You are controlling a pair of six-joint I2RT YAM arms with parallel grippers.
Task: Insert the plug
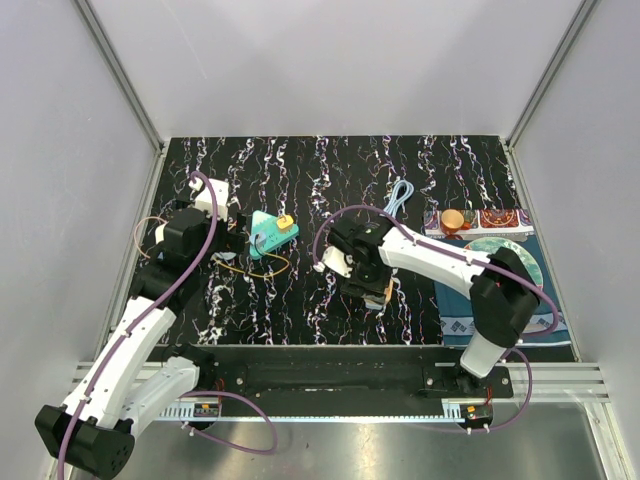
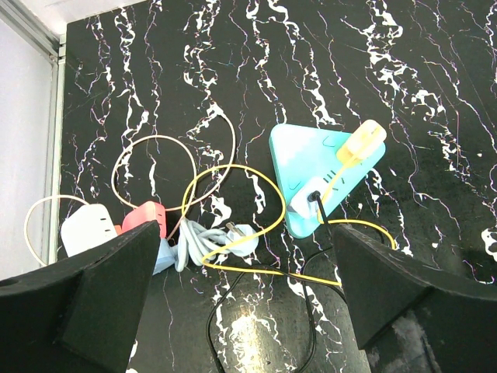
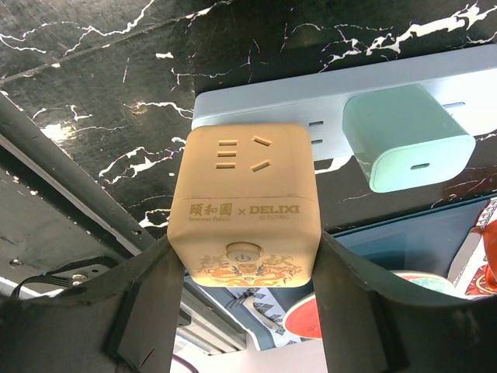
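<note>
An orange block-shaped plug (image 3: 245,202) with sockets and a button on its faces is clamped by my right gripper, shut on its lower sides. It covers one end of a pale grey power strip (image 3: 326,93) in the right wrist view; whether its prongs are in the strip's holes is hidden. A mint green plug (image 3: 411,140) stands on the strip, just right of the orange one, with bare slots between them. Over at the left of the table, my left gripper is open and empty.
Below the left gripper lie a turquoise triangular strip (image 2: 291,155) with a yellow plug (image 2: 361,144), tangled cables, and a red-and-white plug (image 2: 144,217). A blue mat (image 1: 455,310) with a plate borders the right. The table's back middle is clear.
</note>
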